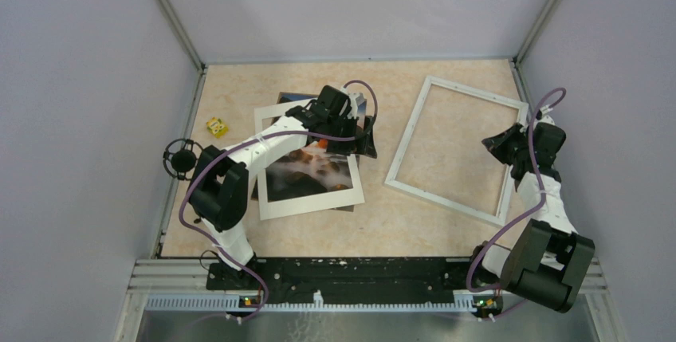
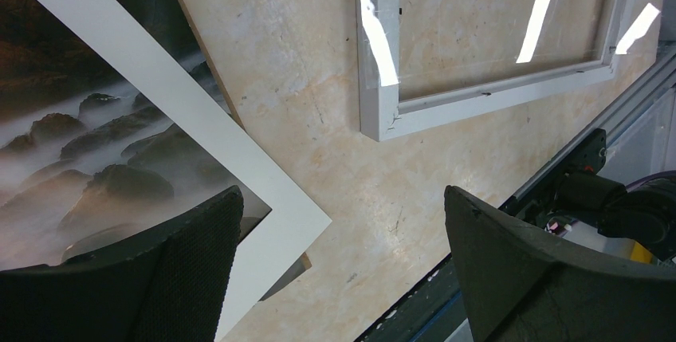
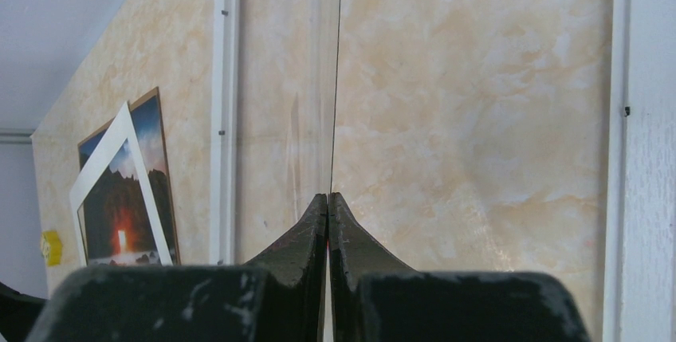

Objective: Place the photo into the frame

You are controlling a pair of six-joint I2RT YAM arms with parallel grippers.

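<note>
On the left of the table lies a landscape photo (image 1: 303, 181) with a white mat (image 1: 311, 205) over it and a brown board edge (image 2: 199, 31) showing beneath. My left gripper (image 1: 352, 149) hangs open over their right side, nothing between its fingers. To the right lies the white frame (image 1: 408, 136), its middle showing tabletop. Clear film (image 2: 498, 27) with bright reflections covers part of the frame in the left wrist view. Inside the frame's right side in the top view, my right gripper is shut, the film's thin edge running into its fingertips.
A small yellow object (image 1: 216, 127) sits at the table's far left. Bare tabletop (image 1: 375, 214) separates the mat from the frame. The right wall (image 1: 606, 119) stands close beside the right arm.
</note>
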